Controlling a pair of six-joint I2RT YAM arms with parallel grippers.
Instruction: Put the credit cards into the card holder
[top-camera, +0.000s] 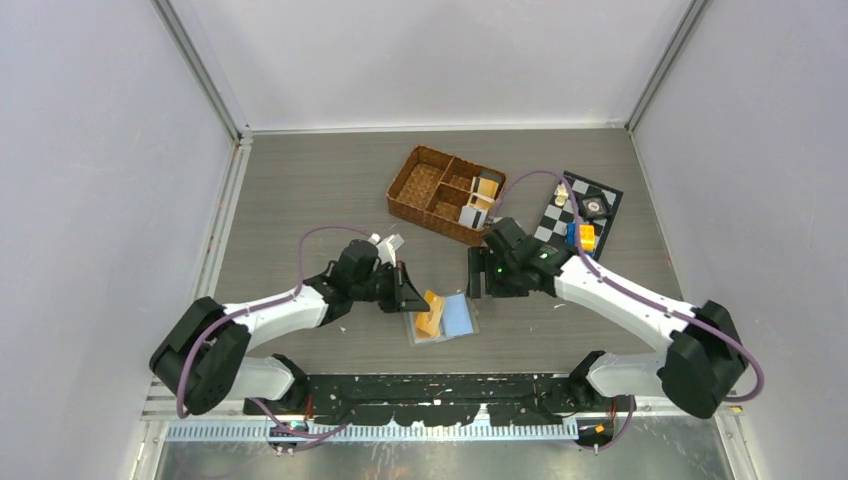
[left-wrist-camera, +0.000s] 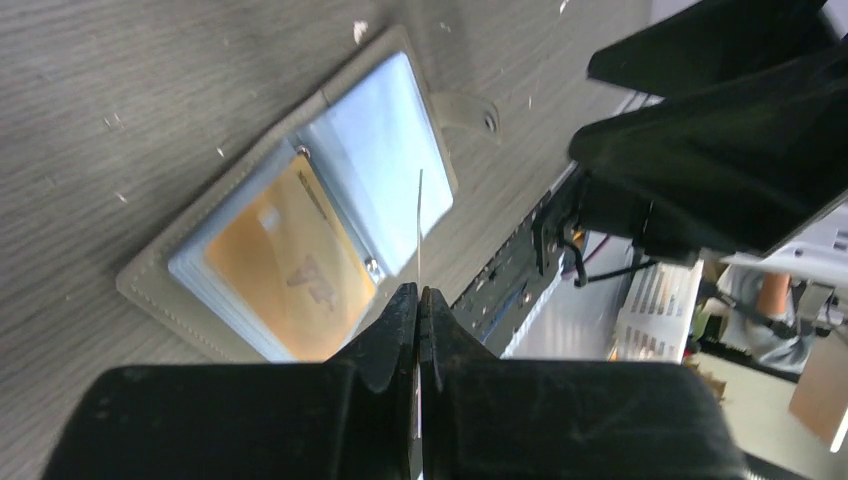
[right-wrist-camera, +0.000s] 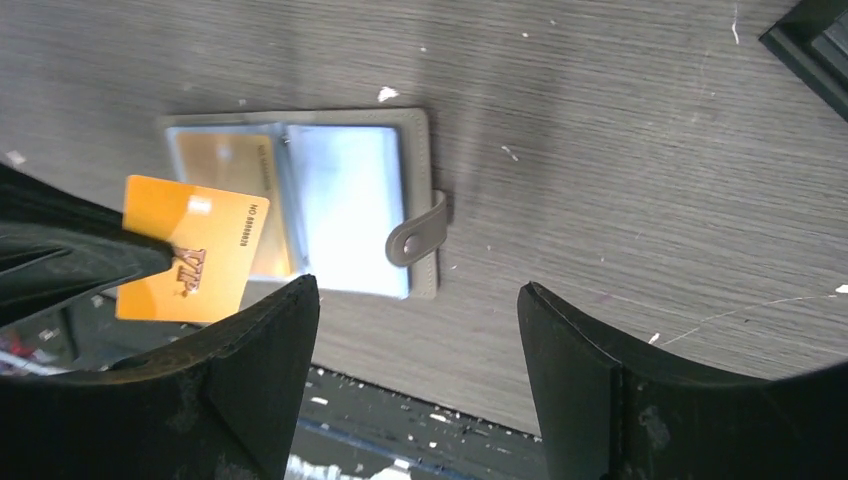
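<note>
An orange card (right-wrist-camera: 190, 250) is pinched by my left gripper (top-camera: 425, 307), which is shut on it and holds it above the open card holder (top-camera: 414, 336). In the left wrist view the card appears edge-on as a thin line, rising from the left gripper. The holder (right-wrist-camera: 418, 150) lies flat with its strap unfastened; an orange card (left-wrist-camera: 290, 260) shows in one side and a pale blue panel (right-wrist-camera: 350, 210) forms the other. My right gripper stands open and empty, to the right of the holder.
A wicker basket (top-camera: 398, 212) behind the arms has several compartments, with cards and other items at its right. Farther right lies a checkered board (top-camera: 545, 228) carrying small objects. The left part of the table is bare.
</note>
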